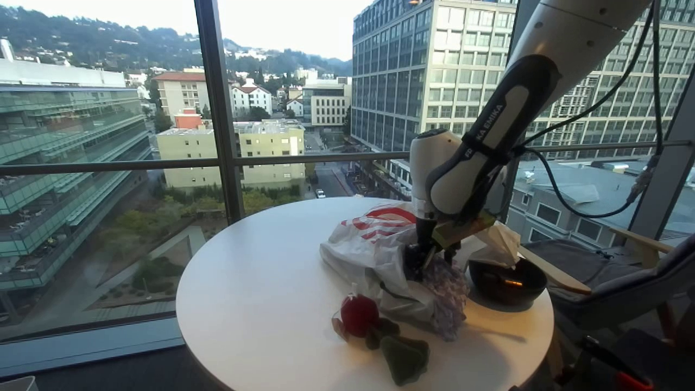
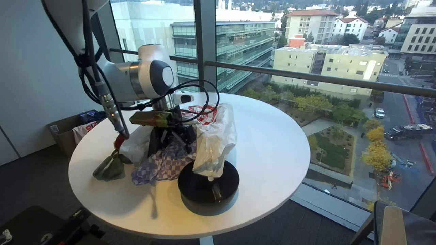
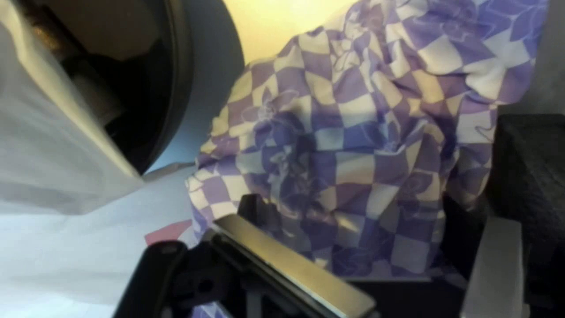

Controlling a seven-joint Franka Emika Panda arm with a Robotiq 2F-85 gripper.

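Observation:
A purple-and-white checkered cloth (image 3: 349, 143) lies crumpled on the table, partly inside the mouth of a white plastic bag with red print (image 1: 371, 238). My open gripper is low over the cloth, one finger (image 3: 296, 265) to the left and the other finger (image 3: 495, 270) to the right in the wrist view. Cloth shows between and beyond the fingers; whether they touch it I cannot tell. From the second exterior side, the cloth (image 2: 159, 167) spreads out beneath the gripper (image 2: 171, 141).
A black bowl (image 2: 208, 192) with a dark item inside stands beside the cloth, and a pale bag part hangs over its rim. A red artificial flower (image 1: 359, 315) with green leaves (image 1: 404, 357) lies at the front. The table's left side (image 1: 260, 280) is clear.

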